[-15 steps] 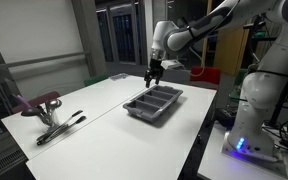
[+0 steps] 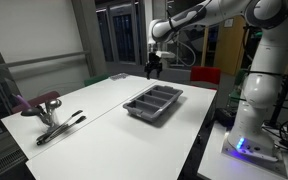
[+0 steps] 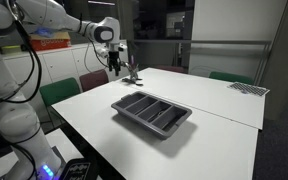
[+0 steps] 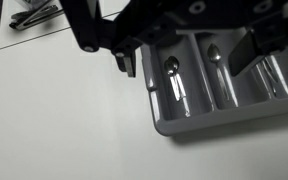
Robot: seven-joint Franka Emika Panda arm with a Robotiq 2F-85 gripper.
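A grey cutlery tray (image 2: 154, 103) with long compartments sits on the white table. In the wrist view, one spoon (image 4: 172, 66) lies in a compartment of the tray (image 4: 189, 123), a second spoon (image 4: 215, 54) in the neighbouring one, and more cutlery (image 4: 270, 70) farther right. My gripper is open, its dark fingers (image 4: 130, 63) wide apart and nothing visible between them. Exterior view 1 has the gripper (image 2: 154, 72) raised clear of the table, beyond the tray. It also hangs high in exterior view 2 (image 3: 116, 68).
A holder with several upright utensils (image 2: 50, 110) stands at the table's left, with dark tongs (image 2: 62, 129) lying beside it. A black-and-white checkered board (image 3: 241, 88) rests at the far side. The white table (image 2: 114, 150) is bare around the tray.
My arm has risen and drawn away from the tray, lifting the gripper higher. The tray and the utensil holder have stayed in place.
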